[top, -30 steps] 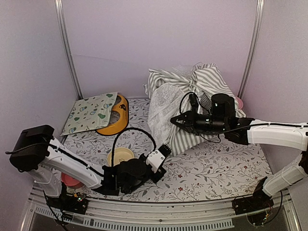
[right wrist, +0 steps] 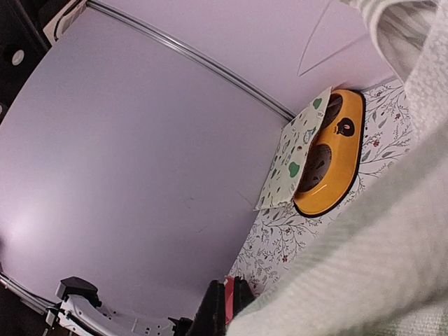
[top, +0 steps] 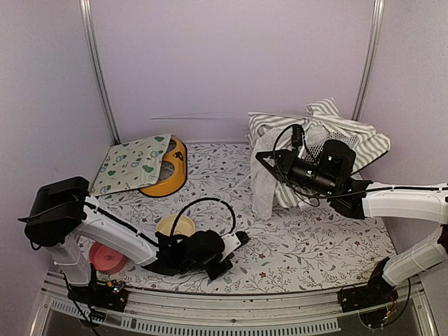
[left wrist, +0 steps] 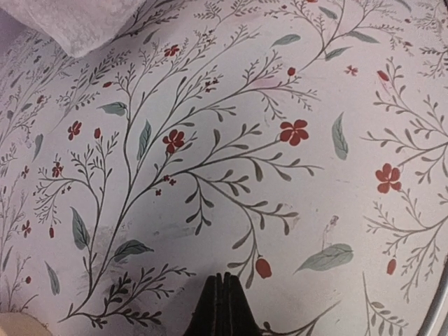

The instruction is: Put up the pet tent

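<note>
The pet tent [top: 357, 140], striped fabric with white lace and mesh, is bunched at the back right. My right gripper [top: 262, 159] is at its front left, over the lace; in the right wrist view its fingers [right wrist: 241, 297] are partly behind pale fabric [right wrist: 364, 280], so their hold is unclear. My left gripper is shut, pointing down over bare floral mat at the front middle, nothing visible between its fingers. A corner of pale lace [left wrist: 77, 28] shows at the top of the left wrist view.
A yellow tray [top: 171, 183] with a patterned mat [top: 126, 164] on it stands back left. A cream bowl [top: 175, 224] and a red bowl [top: 105, 255] lie front left, by the left arm. The middle front is clear.
The tent has shifted right and up, with my right gripper rising and moving slightly right. My left gripper has moved a little toward the front.
</note>
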